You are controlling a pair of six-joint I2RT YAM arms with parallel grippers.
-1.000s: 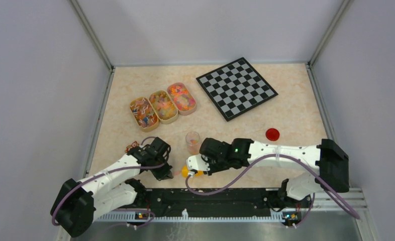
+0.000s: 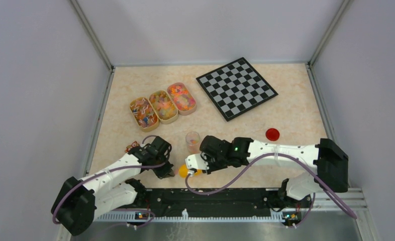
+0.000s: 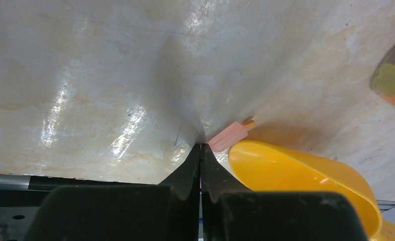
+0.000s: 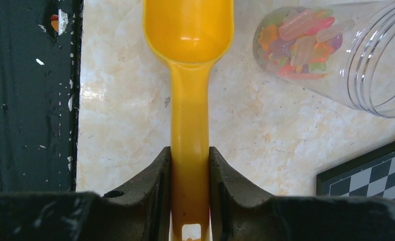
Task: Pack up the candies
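Note:
A yellow scoop [image 4: 189, 110] is held by its handle in my right gripper; its bowl [image 3: 286, 168] lies low over the table and looks empty. A pink popsicle-shaped candy [image 3: 229, 137] rests on the table between the bowl's lip and the tips of my left gripper, which is shut with nothing visible between its fingers. The clear jar [image 4: 331, 55] stands just behind the scoop, with several colourful candies [image 4: 298, 42] at its bottom. Three candy-filled tubs stand at the back left: left tub [image 2: 144, 114], middle tub [image 2: 164, 106], right tub [image 2: 182, 98].
A red lid [image 2: 272, 134] lies at the right. The checkered board [image 2: 236, 89] occupies the back right. A small brown item [image 2: 131, 146] sits beside the left arm. Near the front, the table ends at a dark strip [image 2: 215, 197]. Bare table stretches between jar and board.
The scoop in my right gripper has shifted slightly left, closer to my left gripper's tips. My left gripper has barely moved. Tubs, jar and lid stay where they were.

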